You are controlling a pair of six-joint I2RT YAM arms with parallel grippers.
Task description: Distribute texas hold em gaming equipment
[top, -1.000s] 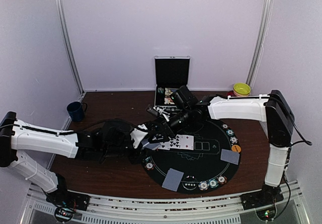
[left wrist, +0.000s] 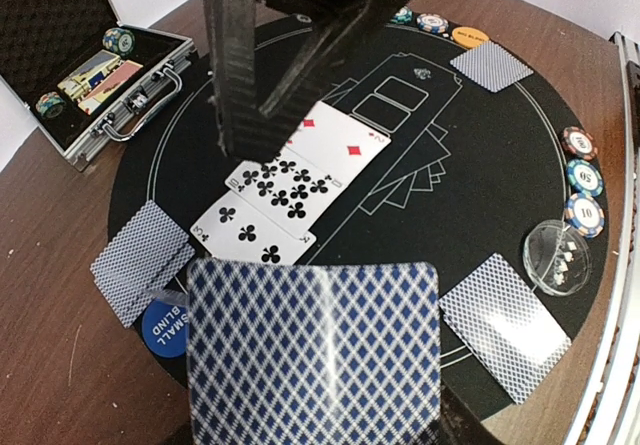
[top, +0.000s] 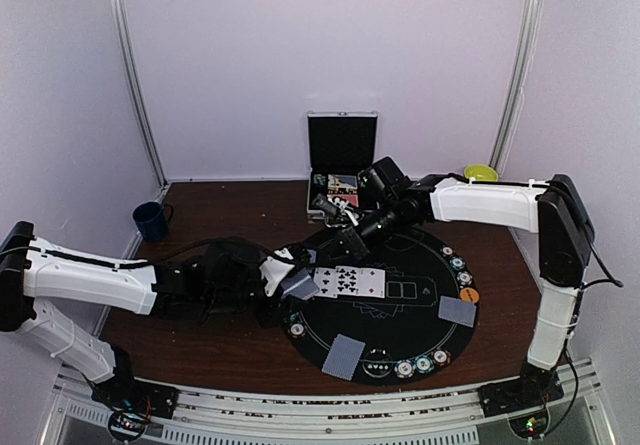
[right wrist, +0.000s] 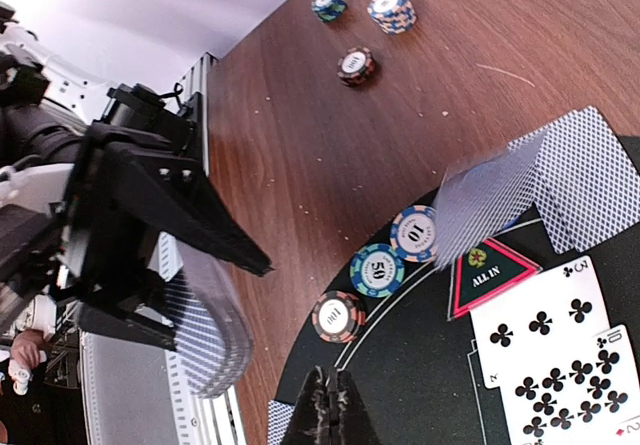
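My left gripper is shut on a blue-backed deck of cards (left wrist: 315, 355), held over the left part of the round black poker mat (top: 330, 340). My right gripper is shut, with nothing between its fingers; in the left wrist view its dark fingers (left wrist: 235, 95) hang above the face-up cards (left wrist: 270, 200). On the mat's left edge lies a face-down card (right wrist: 585, 180). A second, blurred card (right wrist: 490, 200) stands tilted beside it, clear of both grippers. Other face-down cards lie at the front (top: 343, 356) and right (top: 457, 311).
Chips (right wrist: 377, 270) line the mat's edge, with loose stacks (right wrist: 391, 11) on the wood. An open silver case (top: 342, 155) stands at the back, a blue mug (top: 151, 222) at the left and a yellow bowl (top: 481, 173) at the back right.
The right arm has drawn to the right, away from the left gripper, opening a gap between them. My right gripper missed a card from the deck; its fingers closed without catching it. The left arm and deck look still.
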